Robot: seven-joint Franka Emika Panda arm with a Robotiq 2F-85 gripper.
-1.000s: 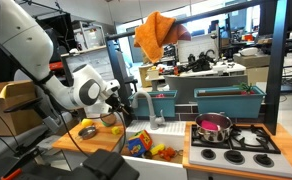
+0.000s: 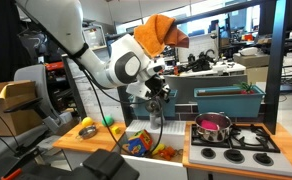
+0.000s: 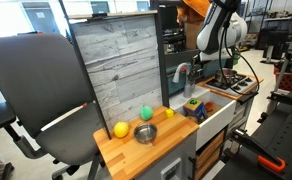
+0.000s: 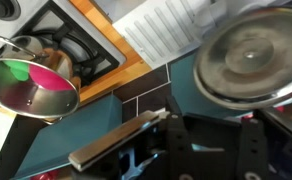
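Note:
Over the sink, in front of the faucet [image 2: 144,103], hangs my gripper [image 2: 156,100], pointing down with its fingers shut. A round silver dish or lid [image 4: 251,55] looms close and blurred in the wrist view. Its rim runs right up to the dark fingers; whether they pinch that rim is hidden. The silver pot [image 2: 212,127] stands on the stove to the right, apart from the gripper. Inside the pot, a pink piece [image 4: 50,84] and a green piece [image 4: 19,70] show in the wrist view.
The stove [image 2: 236,148] supports the pot. Several colourful toys [image 2: 168,153] lie in the sink. On the left counter sit a small silver bowl [image 3: 146,132], a green ball [image 3: 146,113] and a yellow ball [image 3: 121,129]. An orange cloth [image 2: 158,32] hangs overhead.
The arm has swung right and upward, carrying the gripper from beside the left counter to above the sink. The pot and the toys have stayed in place.

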